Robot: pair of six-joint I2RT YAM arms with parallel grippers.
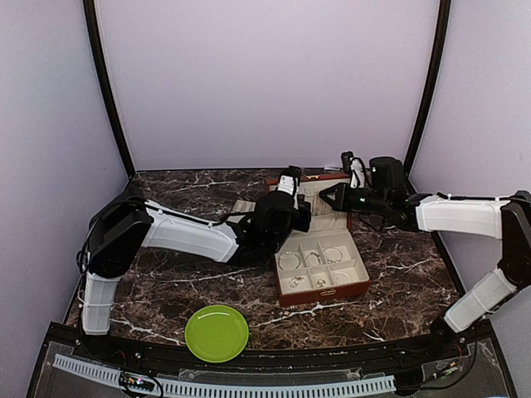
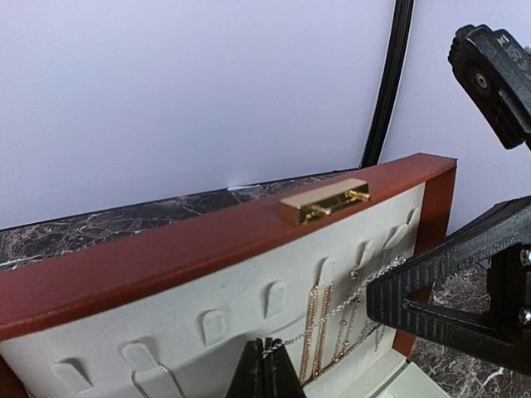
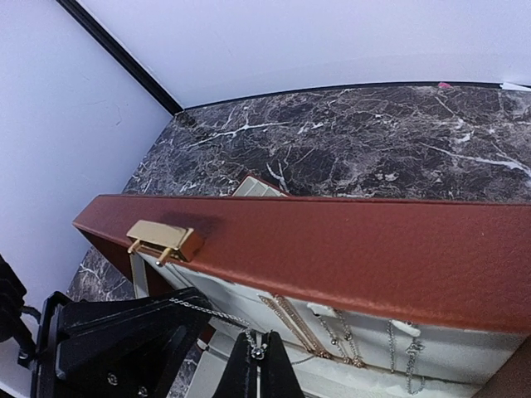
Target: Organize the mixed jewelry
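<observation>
A thin silver chain runs between my two grippers in front of the box's raised lid. My left gripper is shut on one part of it, at the fingertips. In the right wrist view, my right gripper is shut on the chain's other part, with a small clasp or bead at its tips. White hook tabs line the lid: two are bare near the middle, and gold chains and silver ones hang further right. Another necklace hangs toward the left. The arms hide part of the lid from above.
The open jewelry box has compartments with bracelets and small pieces. A green plate lies empty at the front. Behind the left arm is a pale tray, partly hidden. The front-left table is otherwise clear.
</observation>
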